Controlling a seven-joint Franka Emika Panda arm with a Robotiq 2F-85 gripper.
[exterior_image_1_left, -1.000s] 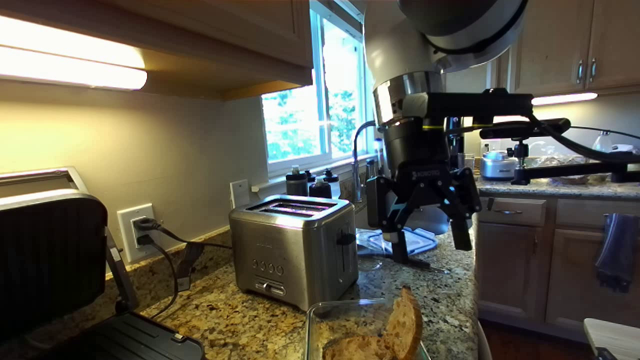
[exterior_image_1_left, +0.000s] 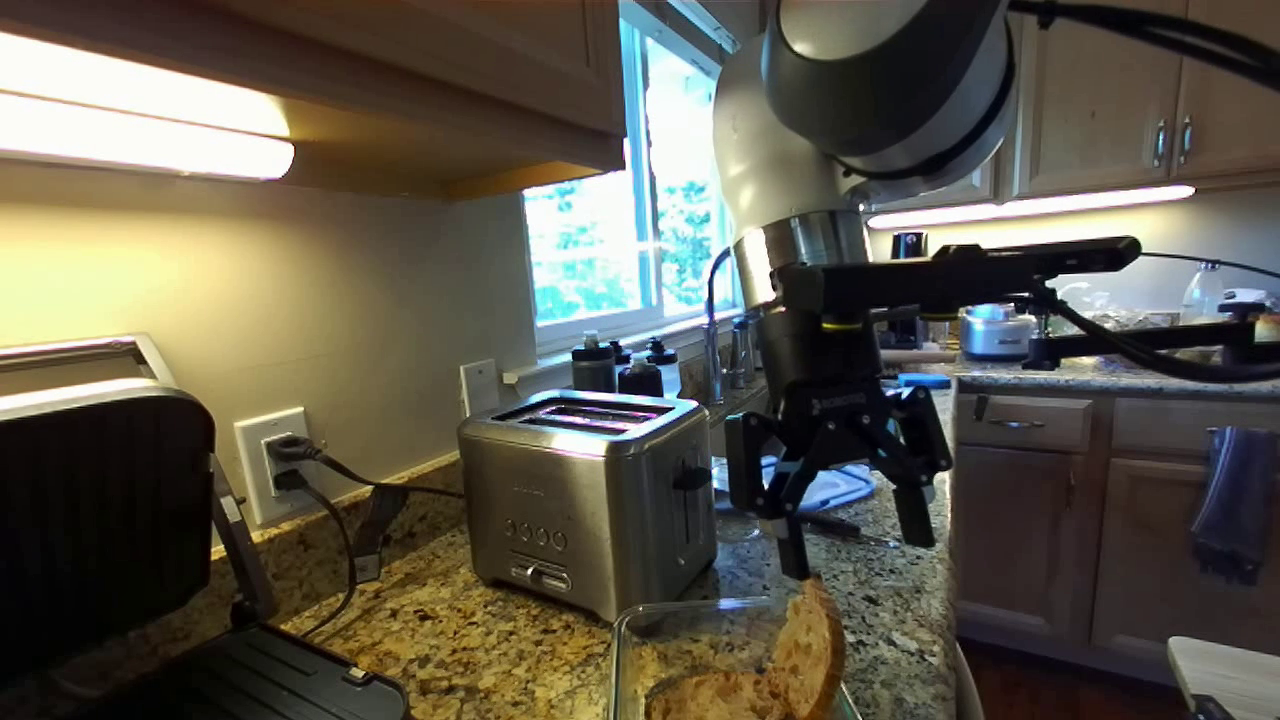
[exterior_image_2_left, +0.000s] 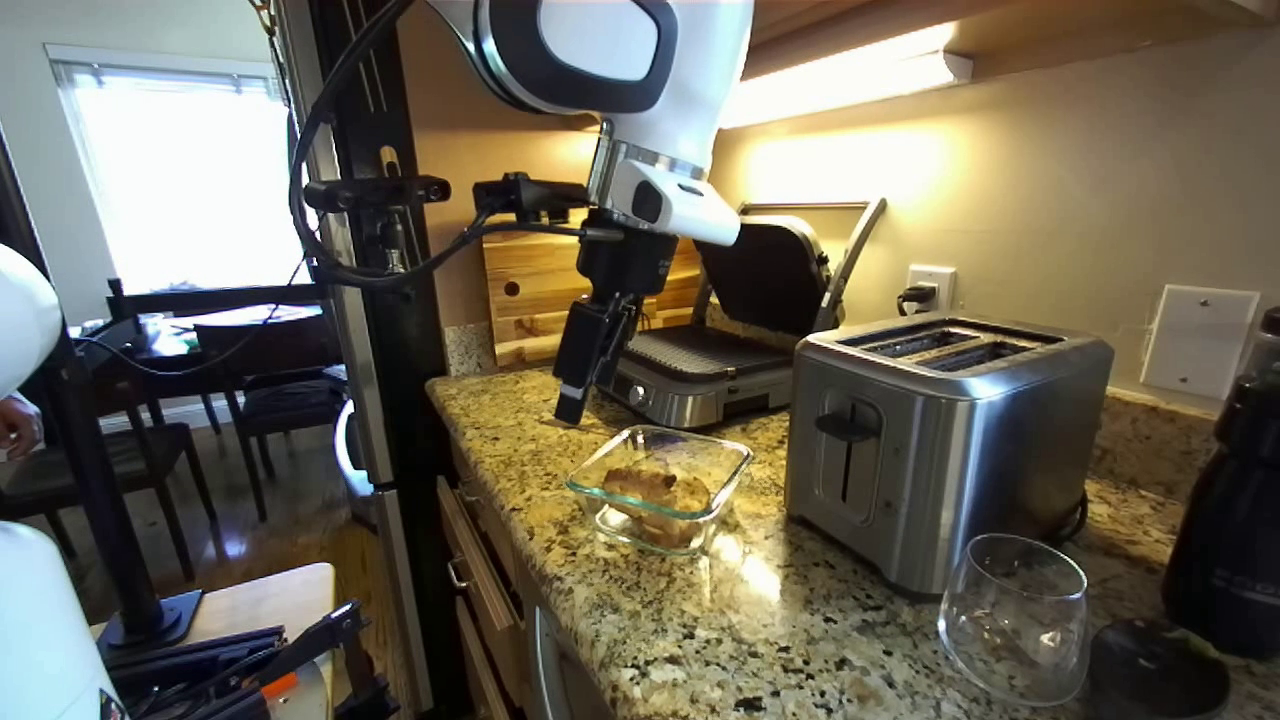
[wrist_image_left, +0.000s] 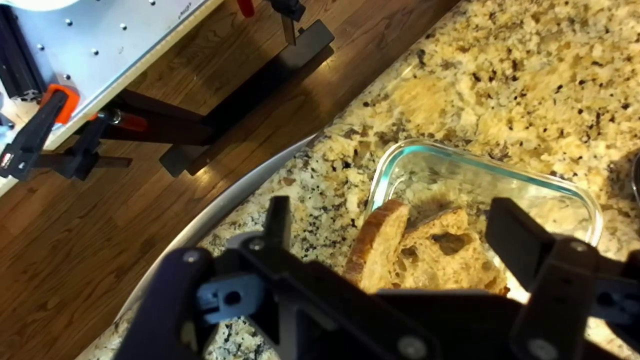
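Note:
Two pieces of brown bread lie in a clear glass dish on the counter. In the wrist view one slice (wrist_image_left: 376, 247) leans up against the dish wall, and the other slice (wrist_image_left: 447, 255) lies flatter beside it. The rectangular dish (wrist_image_left: 498, 163) has a greenish rim. My gripper (exterior_image_1_left: 854, 552) hangs open above the dish, its fingers spread wide with nothing between them. In exterior view 1 one fingertip appears just over the top of the upright slice (exterior_image_1_left: 812, 654); whether they touch, I cannot tell. The gripper's own body hides the lower part of the bread in the wrist view.
A steel toaster (exterior_image_1_left: 588, 498) with empty-looking slots stands beside the dish. An open grill press (exterior_image_2_left: 720, 360) sits behind it. A drinking glass (exterior_image_2_left: 1014, 624) stands near the toaster's lever side. The counter's edge runs close to the dish.
My gripper has come down and its tilt has shifted slightly, bringing its fingertips nearer the upright slice. It stays open. The bread, dish and toaster have not moved.

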